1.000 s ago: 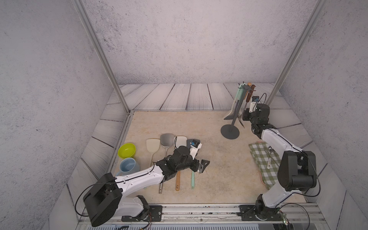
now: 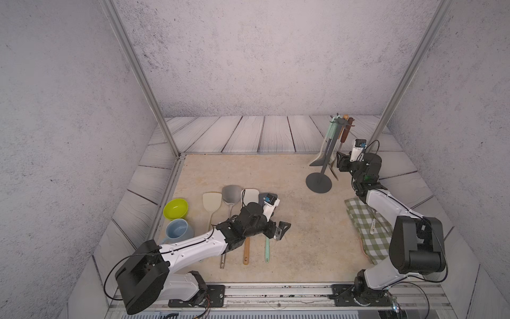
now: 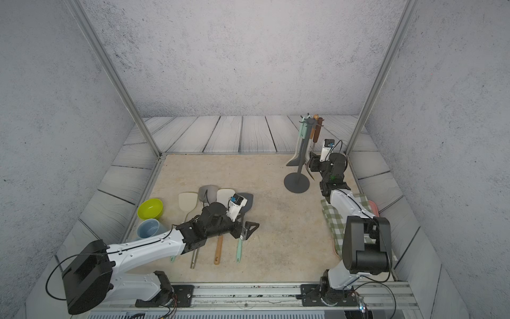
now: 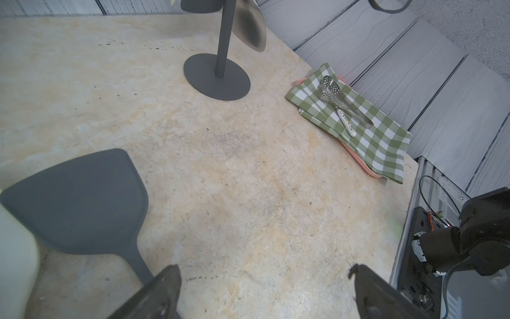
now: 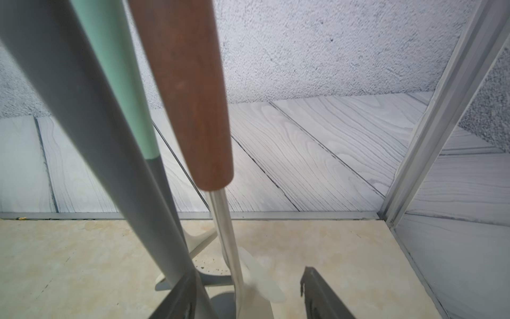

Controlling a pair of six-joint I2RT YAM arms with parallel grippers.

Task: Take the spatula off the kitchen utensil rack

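Observation:
A dark grey utensil rack (image 2: 319, 183) stands at the back right with several utensils hanging from it. One has a brown handle (image 5: 199, 106) and a metal shaft; mint handles (image 3: 302, 127) hang on the rack's left side. My right gripper is open in front of the rack, and the metal shaft (image 5: 227, 239) runs down between its fingers in the right wrist view; whether they touch it cannot be told. Over the spatulas lying at front left, my left gripper (image 2: 281, 230) is open and empty. A dark grey spatula (image 4: 87, 204) lies by it.
Several spatulas, among them a cream one (image 2: 212, 200), lie on the table. A green bowl (image 2: 175, 209) and a blue cup (image 2: 179, 229) stand at far left. Under the right arm lies a checkered cloth (image 4: 361, 114) with small utensils. The table's middle is clear.
My right arm has shifted slightly to the right and towards the front, its gripper staying close to the rack. The brown-handled utensil still hangs there. My left arm has not moved.

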